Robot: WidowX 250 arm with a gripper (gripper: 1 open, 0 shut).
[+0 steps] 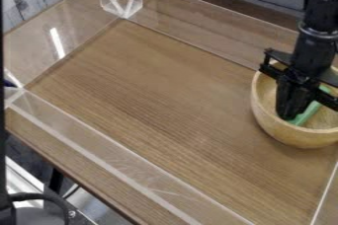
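The black gripper point(288, 99) reaches down from the upper right into a wooden bowl point(271, 125) at the right of the camera view. Its fingers are around the near part of a green object point(309, 115) in the bowl, partly covering it. Whether they are closed on it is not clear.
The wooden tabletop to the left of the bowl is clear. Clear plastic-like edging runs along the back and left. A dark object sits at the lower left edge. A grey wall stands behind.
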